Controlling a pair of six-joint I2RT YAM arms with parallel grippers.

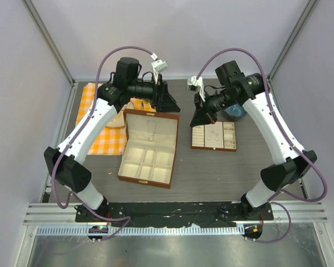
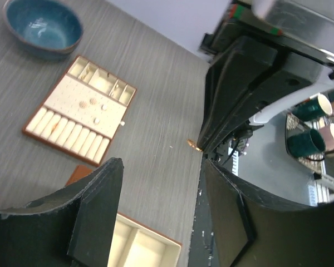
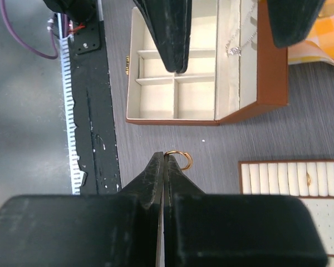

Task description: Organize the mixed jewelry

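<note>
The brown jewelry box (image 1: 147,181) stands open, cream compartments in its base, a necklace (image 3: 235,51) at its lid. The small tray (image 1: 214,136) with ring slots, studs and compartments lies to its right. My right gripper is shut on a gold ring, held above the gap between box and tray; the ring also shows in the left wrist view (image 2: 193,144). My left gripper is part open above the box's lid, nothing visible between its fingers.
An orange checked cloth (image 1: 103,143) lies left of the box. A blue bowl (image 2: 42,28) sits behind the tray. A small ring lies on the table left of the box. The table's front right is clear.
</note>
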